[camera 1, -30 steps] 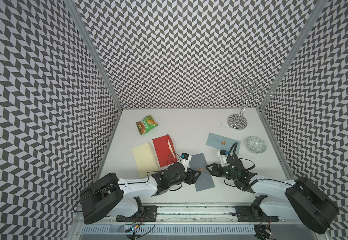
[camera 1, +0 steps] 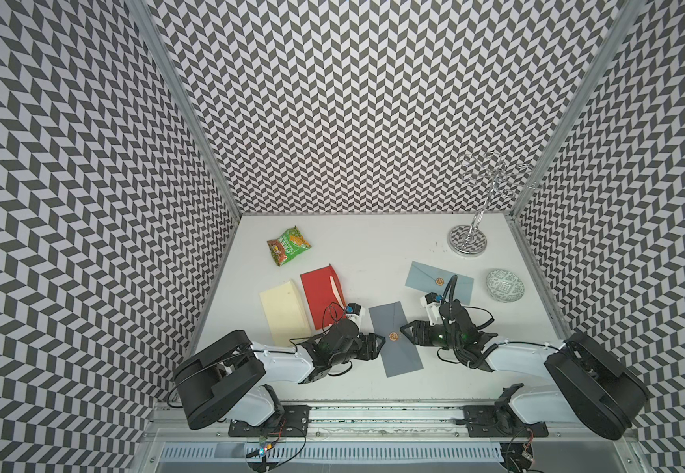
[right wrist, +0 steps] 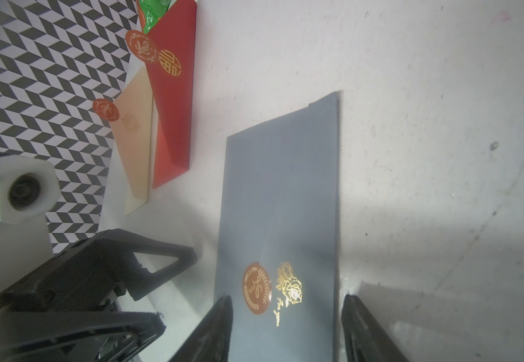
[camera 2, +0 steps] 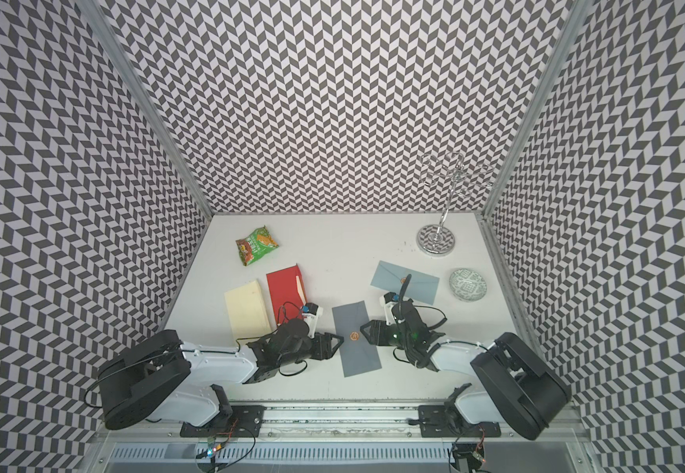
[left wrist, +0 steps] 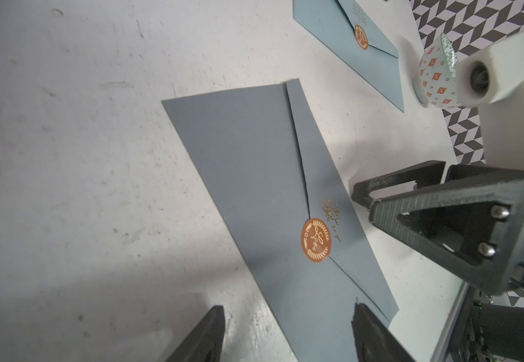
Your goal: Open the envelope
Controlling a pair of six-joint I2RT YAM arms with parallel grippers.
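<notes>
A slate-grey envelope (camera 1: 396, 358) lies flat at the front middle of the table. Its flap is down, with a round copper seal (left wrist: 316, 240) at the flap's tip and a gold flower print beside it. On the envelope's left side my left gripper (camera 1: 378, 346) is open, fingers (left wrist: 204, 339) apart and empty. Opposite it, at the right edge, is my right gripper (camera 1: 408, 332), also open; its fingers (right wrist: 212, 335) straddle the envelope's near part in the right wrist view, nothing visibly gripped. Height above the paper is hard to judge.
A light-blue envelope (camera 1: 421, 276) lies behind my right gripper. Red (camera 1: 320, 287) and cream (camera 1: 283, 307) envelopes lie left, near my left arm. A green snack bag (camera 1: 288, 246), patterned bowl (camera 1: 505, 285) and metal stand (camera 1: 467, 241) stand farther back. The table's back middle is free.
My left gripper has drawn back leftward from over the seal to the envelope's left side. My right gripper has edged slightly left. The envelope has stayed put.
</notes>
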